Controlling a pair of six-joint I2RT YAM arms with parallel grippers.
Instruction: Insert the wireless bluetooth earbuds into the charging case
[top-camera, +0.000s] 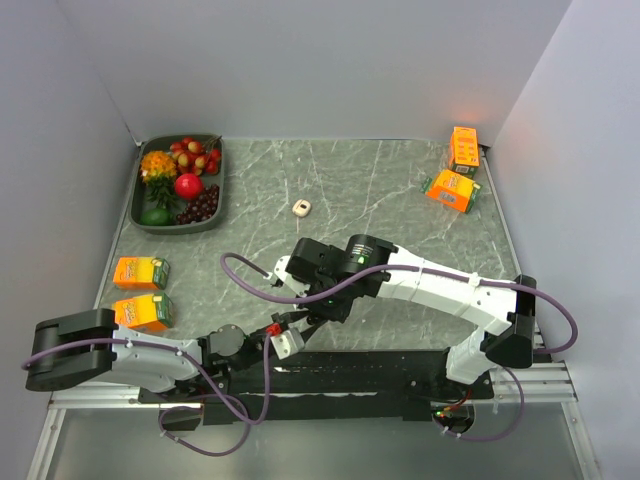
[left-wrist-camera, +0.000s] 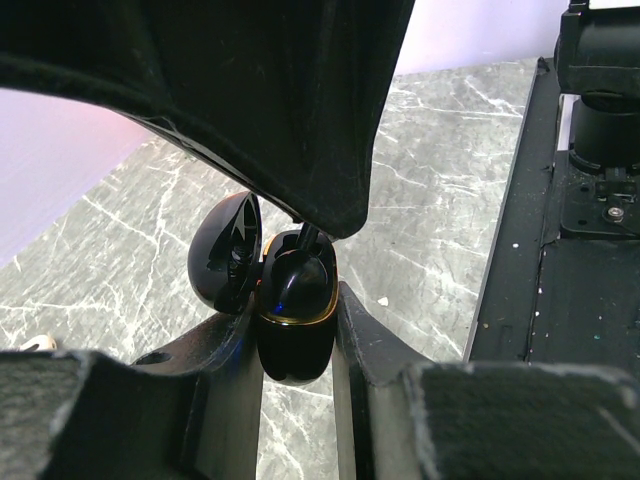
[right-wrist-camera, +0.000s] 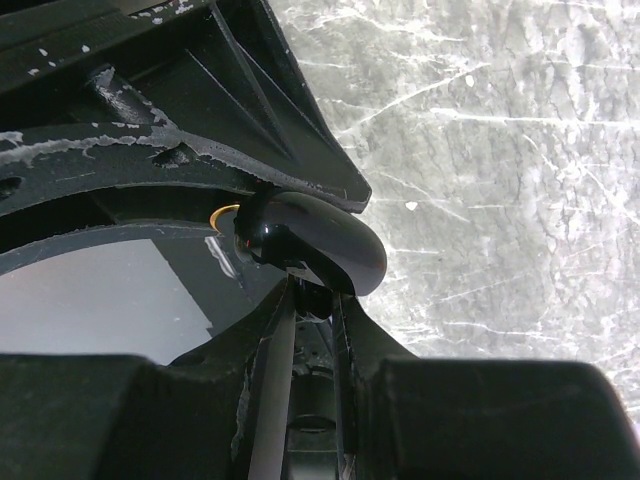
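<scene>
Both arms meet over the front middle of the table. In the left wrist view, my left gripper is shut on the glossy black charging case (left-wrist-camera: 296, 340), its lid (left-wrist-camera: 218, 255) raised on the left. My right gripper's dark body (left-wrist-camera: 250, 80) hangs just above the case, with a thin black piece at its tip entering the case. In the right wrist view, my right gripper is shut on a small black earbud (right-wrist-camera: 312, 300); the case's rounded lid shows just beyond it, and the case's interior is mostly hidden.
A fruit tray (top-camera: 137, 200) stands at back left, orange boxes (top-camera: 142, 310) at left and more (top-camera: 452, 190) at back right. A small white object (top-camera: 301, 208) lies in the clear middle of the table.
</scene>
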